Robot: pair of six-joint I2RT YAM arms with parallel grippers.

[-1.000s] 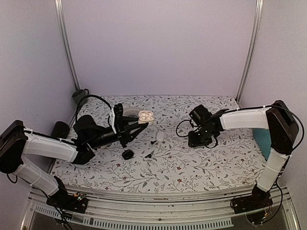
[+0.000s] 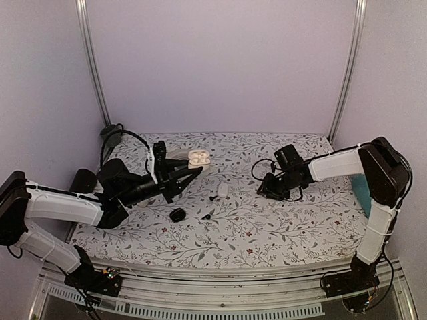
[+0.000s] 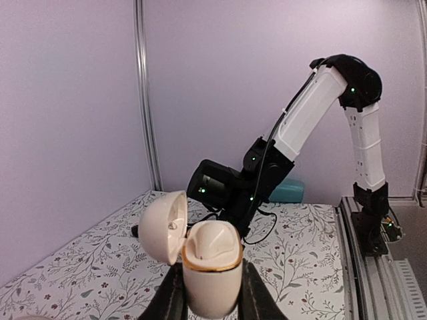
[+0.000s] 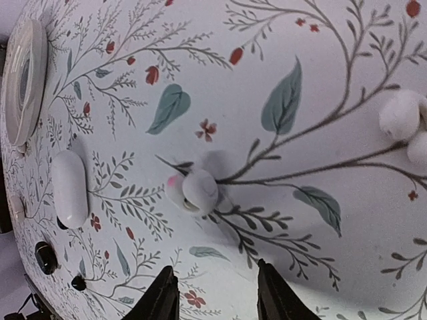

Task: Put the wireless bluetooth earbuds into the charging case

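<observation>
My left gripper is shut on the white charging case, held in the air left of centre; in the left wrist view the case stands upright with its lid hinged open. My right gripper hovers open over the right part of the table. In the right wrist view its fingertips are below a small white earbud lying on the cloth, with nothing between them. Another white object, likely an earbud, lies at the right edge of that view.
A white oblong object, small black items and a white round dish are on the floral cloth. A teal object is by the right wall. The front middle of the table is mostly clear.
The right arm has shifted in the top view, lately rising toward the back of the table.
</observation>
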